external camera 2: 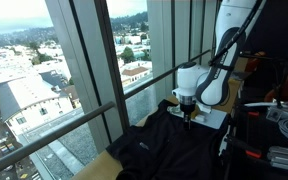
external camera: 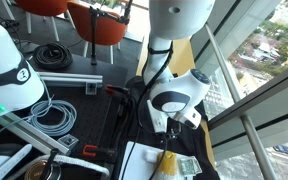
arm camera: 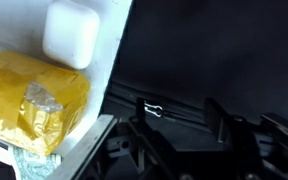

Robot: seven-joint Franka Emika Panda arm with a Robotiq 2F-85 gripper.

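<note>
My gripper hangs over a dark surface (arm camera: 214, 45) with a clear gap between its two fingers. In the wrist view, a thin dark item with small shiny metal parts (arm camera: 152, 108) shows between and beyond the fingertips; whether it touches them cannot be told. To the left lies a white tray or sheet (arm camera: 106, 45) holding a yellow taped package (arm camera: 29, 95), a white rounded block (arm camera: 71, 32) and a pale green patterned piece (arm camera: 34, 165). In exterior view 1 my gripper (external camera: 166, 132) is above the dark cloth beside the white surface.
A window wall with a metal rail (external camera 2: 49, 130) runs along one side. Coiled grey cable (external camera: 52, 118), another white arm (external camera: 9, 70) and orange chairs (external camera: 96, 27) stand on the other. Dark cloth (external camera 2: 169, 150) near the gripper is mostly bare.
</note>
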